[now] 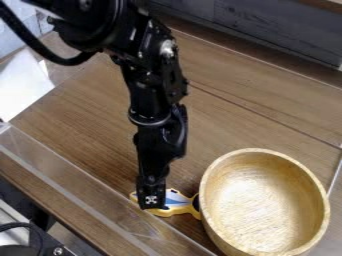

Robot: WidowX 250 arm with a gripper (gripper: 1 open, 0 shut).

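My black gripper point(152, 192) reaches straight down from the top of the view, its tip low over a yellow, blue and black object point(177, 205) lying on the wooden surface. The tip covers part of that object, and whether anything is between the fingers is hard to see. Just to the right stands a round light wooden bowl point(287, 200), empty, close beside the object.
The wooden tabletop point(227, 110) is clear behind and to the right. A clear rail or edge runs along the lower left. A white sheet point(16, 85) lies at the left, and a grey wall stands at the back.
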